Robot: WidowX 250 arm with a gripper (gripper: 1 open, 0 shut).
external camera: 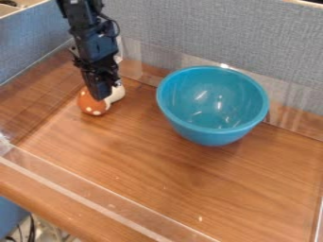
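My black gripper [100, 83] reaches down from the top left with its fingertips low at an orange-and-white object [93, 105] lying on the wooden table, its white part showing to the right of the fingers. The fingers cover part of the object; whether they are closed on it I cannot tell. A blue bowl [211, 112] stands to the right, apart from the gripper.
Grey padded walls [233, 34] border the table at the back and left. The front and right of the wooden table [190, 189] are otherwise clear. A clear strip runs along the front edge.
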